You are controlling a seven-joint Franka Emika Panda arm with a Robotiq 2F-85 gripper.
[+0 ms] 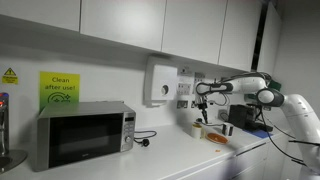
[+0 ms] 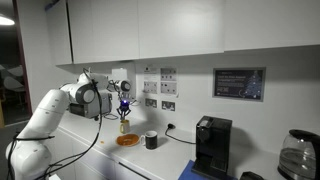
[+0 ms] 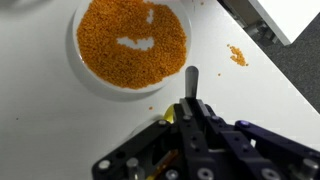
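My gripper is shut on a slim grey handle (image 3: 191, 80), whose rounded end sticks out beyond the fingers in the wrist view; its other end is hidden by the gripper. Beside the fingers lies a plate (image 3: 187, 20) covered in orange grains (image 3: 110, 48), with pale bare patches showing through. In exterior view 2 the gripper (image 2: 121, 112) hangs over a tan container (image 2: 125, 127), behind the orange-filled plate (image 2: 128, 141). Part of a yellow item (image 3: 170, 113) shows below the fingertips, mostly covered by the gripper.
Loose orange grains (image 3: 238, 56) are scattered on the white counter. A dark mug (image 2: 151, 140) stands right of the plate, with a black coffee machine (image 2: 212, 148) and a glass jug (image 2: 299, 153) farther along. A microwave (image 1: 85, 135) occupies the counter's other end.
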